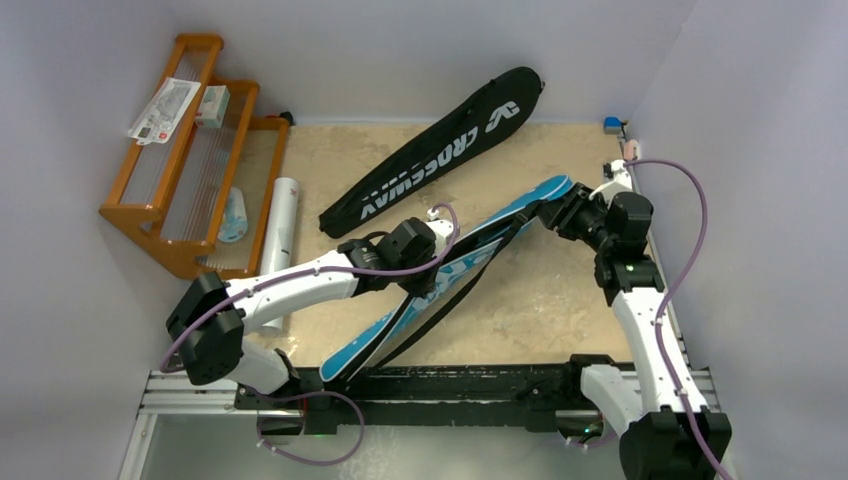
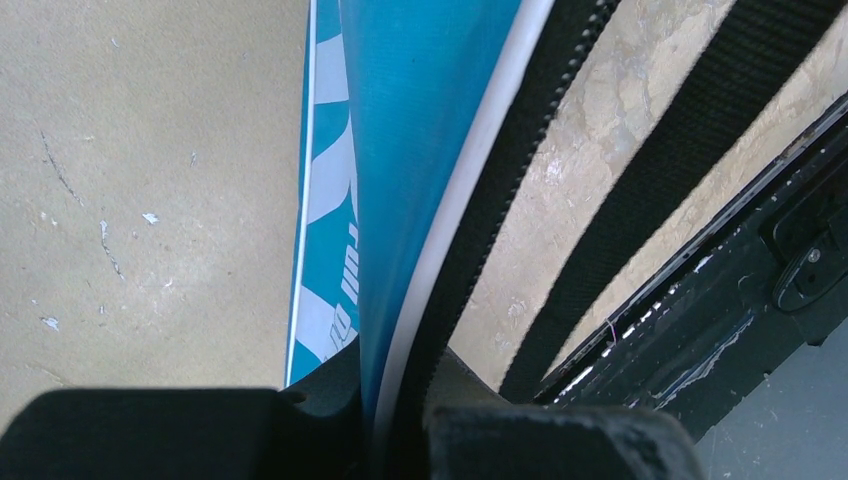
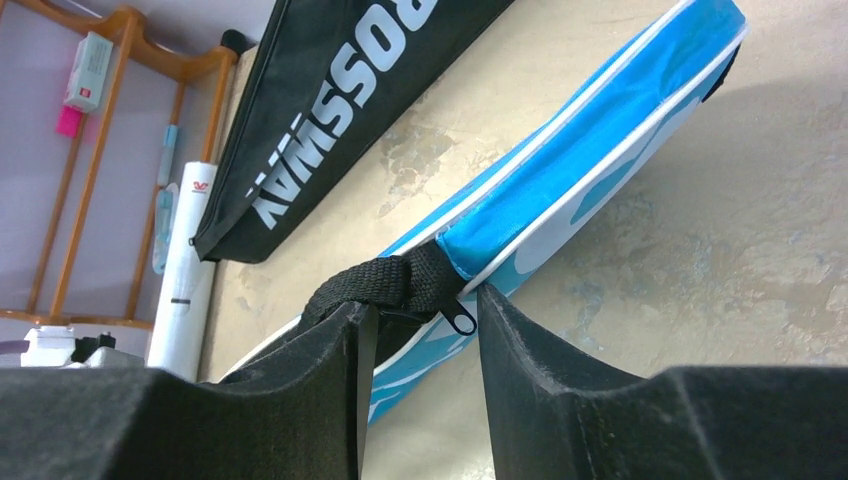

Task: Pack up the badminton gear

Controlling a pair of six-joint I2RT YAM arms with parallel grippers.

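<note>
A blue and white racket bag (image 1: 352, 352) lies slantwise across the table, with a black zip edge and a loose black strap (image 2: 665, 165). In the left wrist view, my left gripper is shut on the bag's zipped edge. My right gripper stands part open over the bag's upper half. Its fingers (image 3: 505, 350) are spread, and a metal zip pull (image 3: 459, 318) and black webbing (image 3: 365, 285) show between and just beyond the tips. No firm hold on either is visible. The bag's inside is hidden.
A black CROSSWAY racket bag (image 1: 440, 150) lies flat at the back. On the left are a white tube (image 1: 281, 222) and a wooden shelf rack (image 1: 150, 213) holding small packages. Bare table (image 1: 560, 310) shows at the right front.
</note>
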